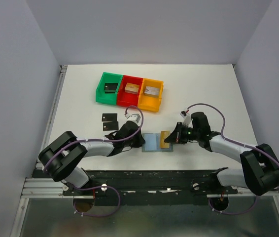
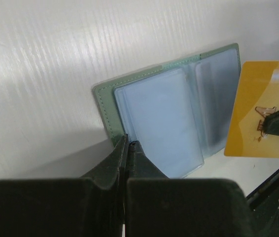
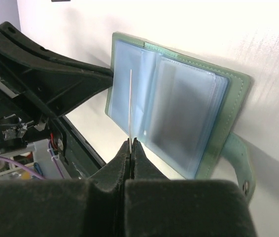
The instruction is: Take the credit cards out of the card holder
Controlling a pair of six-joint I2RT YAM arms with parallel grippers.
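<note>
The gold credit card is held on edge by my right gripper, which is shut on it. It stands clear above the card holder, and in the right wrist view only its thin edge shows. The holder lies open on the table, with a green border and clear blue-tinted pockets. I see no card in the left wrist view's nearer pocket. At the holder's left edge, my left gripper is shut, with the green border pinched at its tips.
Behind the holder stand joined green, red and yellow boxes, each with cards in it. Dark cards lie on the table left of the holder. A snap strap sticks out from the holder's right side. The table's right side is clear.
</note>
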